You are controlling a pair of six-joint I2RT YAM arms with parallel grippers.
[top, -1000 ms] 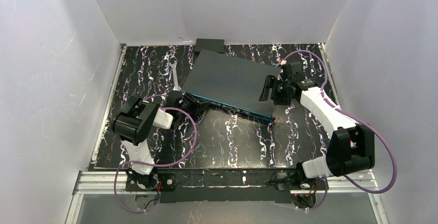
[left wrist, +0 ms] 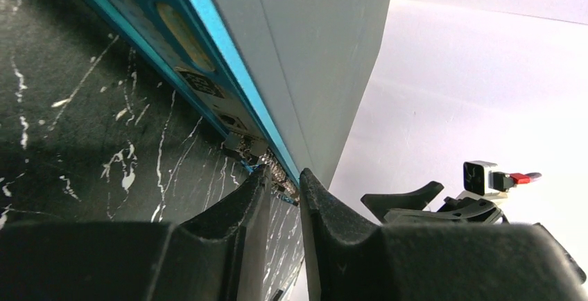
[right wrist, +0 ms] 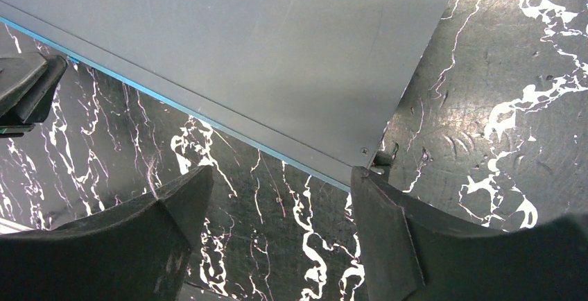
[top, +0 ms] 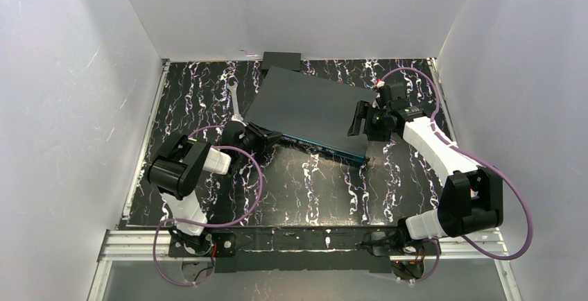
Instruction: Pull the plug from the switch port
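Note:
A large flat grey switch (top: 312, 103) with a blue front edge lies slanted on the dark marbled table. In the left wrist view, a small dark plug (left wrist: 239, 145) sits low at its port row, with a thin blue piece beside it. My left gripper is at this front edge, its fingertips parted by a narrow gap. Ports show behind that gap; I cannot make out anything gripped. Over the right end of the switch, my right gripper is wide open and empty, with the front corner below it.
A wrench (top: 234, 98) lies left of the switch. A small dark box (top: 281, 61) stands behind it against the back wall. Purple tubes run along both arms. Bare table (top: 312, 193) lies in front of the switch.
The left arm has shifted very slightly, its forearm a little to the left. The switch and the right arm look unmoved.

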